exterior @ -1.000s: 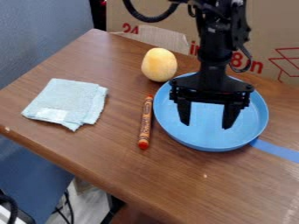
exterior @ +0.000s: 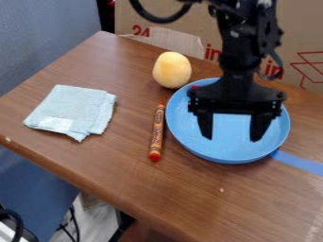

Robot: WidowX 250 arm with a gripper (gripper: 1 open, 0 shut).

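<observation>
My black gripper [exterior: 235, 108] hangs over the blue plate [exterior: 221, 145] at the right, its two fingers spread apart and pointing down, with nothing visible between them. A long orange-wrapped stick with a red end [exterior: 157, 142] lies just left of the plate. A yellow pear-like object [exterior: 172, 69] sits behind the stick. A folded light blue cloth [exterior: 71, 111] lies on the left of the wooden table [exterior: 115, 190].
A cardboard box [exterior: 154, 21] stands along the back. Blue tape [exterior: 297, 164] runs right from the plate. The front of the table is bare. The table's left edge drops off to a blue surface and cables.
The arm and gripper have shifted slightly to the right over the plate. The objects on the table have not visibly moved.
</observation>
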